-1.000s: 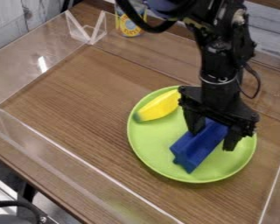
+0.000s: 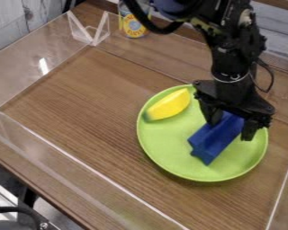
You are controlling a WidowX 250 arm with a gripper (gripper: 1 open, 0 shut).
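A green plate [image 2: 173, 158] lies on the wooden table, holding a yellow banana-like object [image 2: 167, 105] at its upper left and a blue block [image 2: 211, 142] lying diagonally at its middle right. The black gripper [image 2: 233, 113] hangs over the upper end of the blue block, its fingers spread apart; they touch the block.
A yellow can [image 2: 133, 24] and a clear plastic stand [image 2: 91, 29] are at the back of the table [image 2: 86, 108]. The left part of the table is clear.
The gripper has moved slightly toward the back right together with the blue block. The plate has shifted little.
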